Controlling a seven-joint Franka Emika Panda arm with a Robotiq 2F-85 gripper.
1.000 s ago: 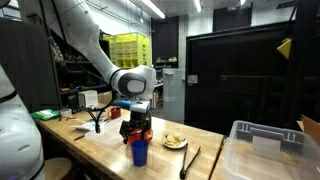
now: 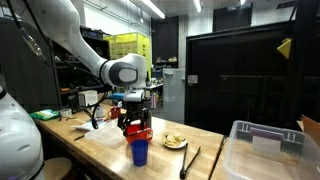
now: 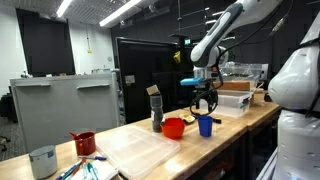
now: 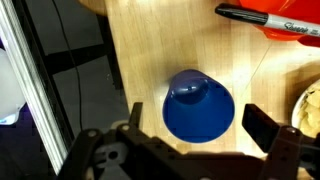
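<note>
A blue cup (image 2: 139, 152) stands on the wooden table near its front edge. In exterior view 2 the same cup (image 3: 205, 126) is below my gripper (image 3: 206, 100). From the wrist view I look down into the cup (image 4: 199, 108), its opening toward me. There my gripper is open, one finger to each side of the cup in the picture. Nothing appears held, and the fingers look to be above the cup. A red bowl (image 3: 173, 128) is close by, with a black-and-grey marker (image 4: 262, 15) across it in the wrist view.
A plate of yellowish pieces (image 2: 173, 137) and a long dark object (image 2: 190, 162) lie to the right of the cup. Farther right is a clear bin (image 2: 268, 155). A white tray (image 3: 137, 152), several markers (image 3: 95, 168) and a pot (image 3: 43, 161) occupy the other side.
The arm's wrist and gripper have risen a little and shifted slightly left in exterior view 1. The cup has stayed in place.
</note>
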